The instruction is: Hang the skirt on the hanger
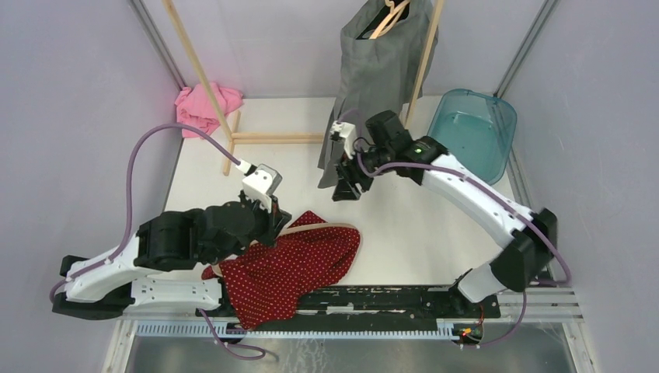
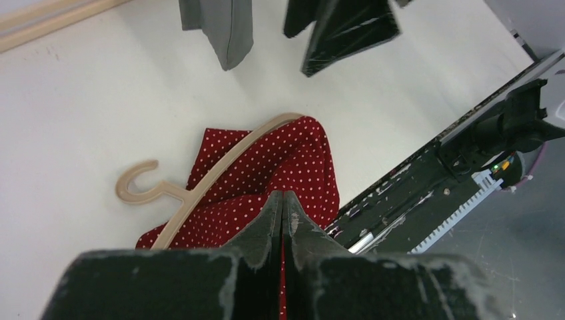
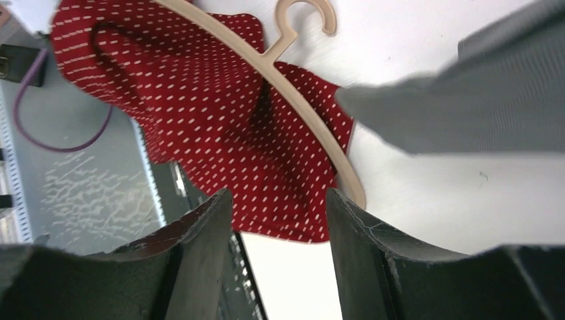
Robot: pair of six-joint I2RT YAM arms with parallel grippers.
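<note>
The dark red skirt with white dots lies bunched at the table's front edge. A wooden hanger runs along its waist, with cloth on both sides of the bar and the hook bare. In the right wrist view, the hanger's near end rests by the skirt's corner; how far it is inside the cloth is unclear. My left gripper is shut above the skirt, with nothing visible between its tips. Over the table, behind the skirt's right end, my right gripper stands open and empty.
A grey garment hangs from the wooden rack, its lower edge close to my right gripper. Pink cloth lies at the back left, and a teal bin stands at the back right. The table's right front is clear.
</note>
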